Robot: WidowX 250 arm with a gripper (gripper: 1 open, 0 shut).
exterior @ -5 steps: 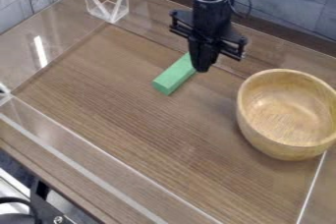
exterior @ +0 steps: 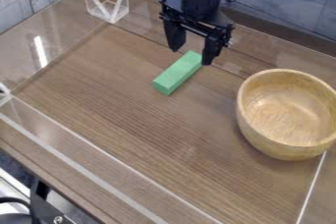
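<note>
My black gripper (exterior: 197, 33) hangs over the upper middle of the wooden table (exterior: 118, 140), open, its fingers spread wide. Just below it lies a green oblong block (exterior: 178, 74), slanting from lower left to upper right and uncovered by the gripper.
A large tan bowl (exterior: 282, 119) sits at the right. A white wire-like holder (exterior: 108, 7) stands at the back left. The table's edges show at top left and lower left, with cables and dark parts beyond. The middle and front are clear.
My gripper has moved slightly up and left, still over the green block's upper end, and its fingers now appear more widely spread. The block and bowl look unmoved.
</note>
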